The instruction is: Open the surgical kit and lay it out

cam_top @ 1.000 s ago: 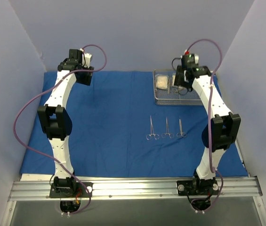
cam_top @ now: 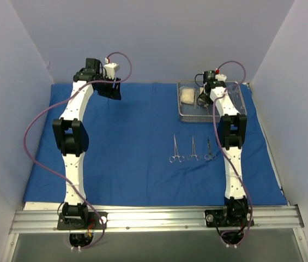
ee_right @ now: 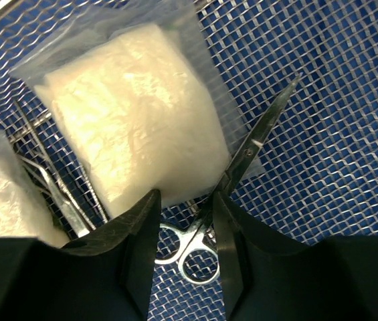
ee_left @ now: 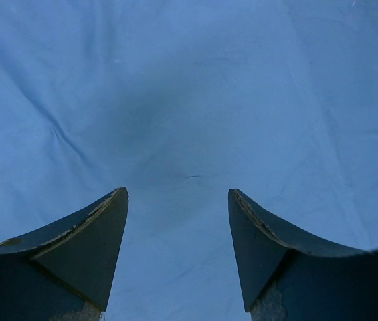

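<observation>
The wire tray at the back right holds two gauze packs, one beside scissors, the other at left, with thin steel instruments between them. My right gripper is down in the tray, part open over the scissors, a finger at their pivot; whether it grips them is unclear. My left gripper hangs open over bare blue cloth at the back left, nothing between its fingers. Three instruments lie in a row on the cloth in front of the tray.
The left and middle of the blue cloth are clear. Grey walls close in the back and both sides. A metal rail runs along the front.
My right arm has swung left and lowered further into the tray. My left gripper has moved a little right and toward the front.
</observation>
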